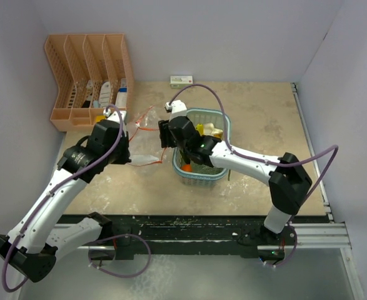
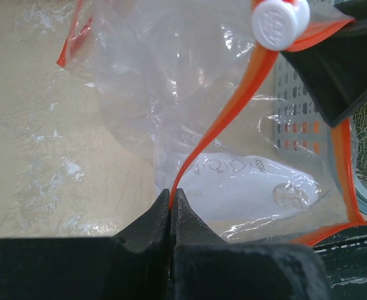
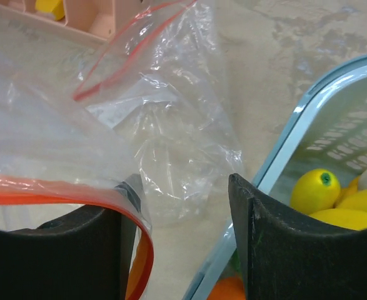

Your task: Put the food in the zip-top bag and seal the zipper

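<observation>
The clear zip top bag (image 1: 147, 142), edged in orange, hangs between my two grippers. My left gripper is shut on its orange rim, which curves up and to the right from the fingertips. A white label (image 2: 246, 187) shows through the plastic. My right gripper stands part open, with a gap between its fingers. The orange rim (image 3: 147, 250) curves around its left finger, and the right finger is beside the basket edge. Food lies in the basket: a lemon (image 3: 314, 190), other yellow pieces, and something orange (image 3: 227, 289).
The light blue basket (image 1: 199, 180) stands just right of the bag, under my right arm. A peach divided rack (image 1: 59, 115) is at the back left, and a small box (image 1: 181, 81) sits by the back wall. Bare table (image 1: 264, 125) extends to the right.
</observation>
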